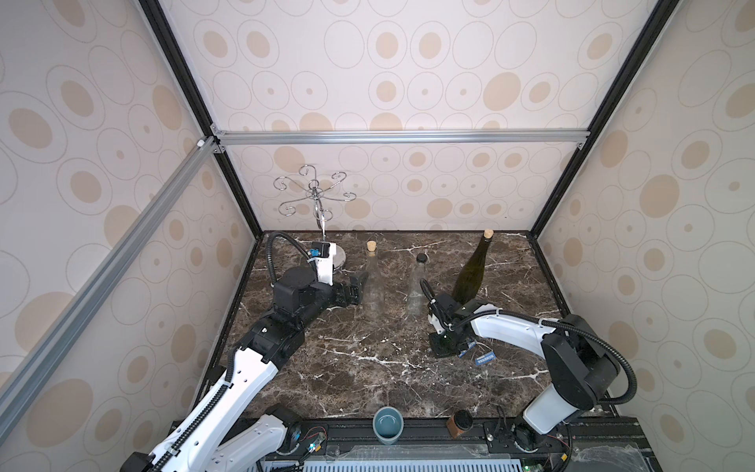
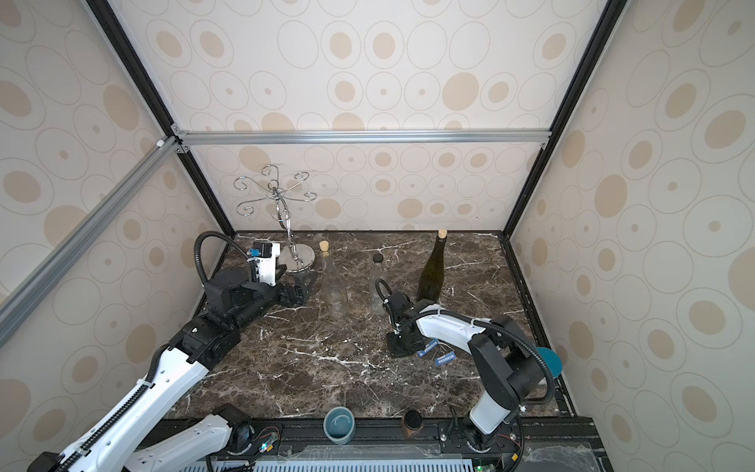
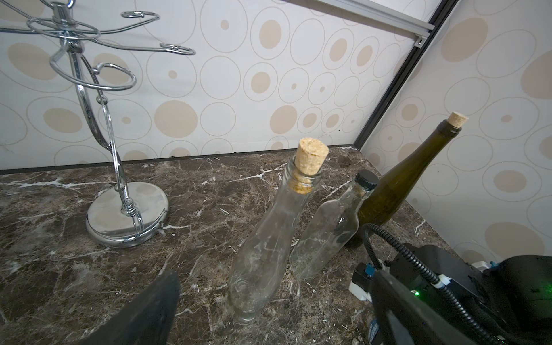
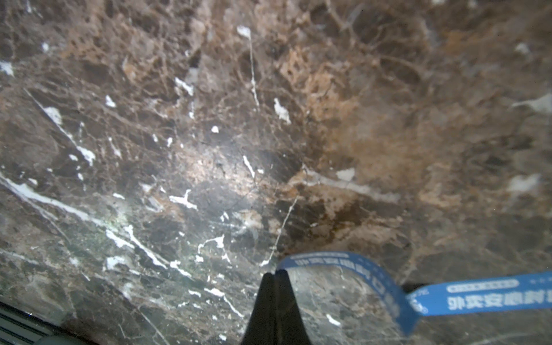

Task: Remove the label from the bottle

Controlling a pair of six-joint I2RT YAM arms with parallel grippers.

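A blue label strip (image 4: 488,296) with white print lies flat on the marble table; another one arches up, and its end meets my right gripper's (image 4: 276,274) closed fingertips, where it looks pinched. The same strip's printed part (image 2: 445,358) shows beside the right arm. A clear corked bottle (image 3: 261,258) stands before my left gripper (image 1: 355,289), which is open with nothing between its fingers. Behind it are a clear black-capped bottle (image 3: 325,233) and a dark green corked bottle (image 3: 396,187). No label shows on the visible parts of these bottles.
A chrome multi-armed stand (image 3: 129,215) rises at the back left. Along the front edge sit a blue-grey cup (image 1: 387,423) and a brown, dark-topped jar (image 1: 458,423). The front middle of the table is clear.
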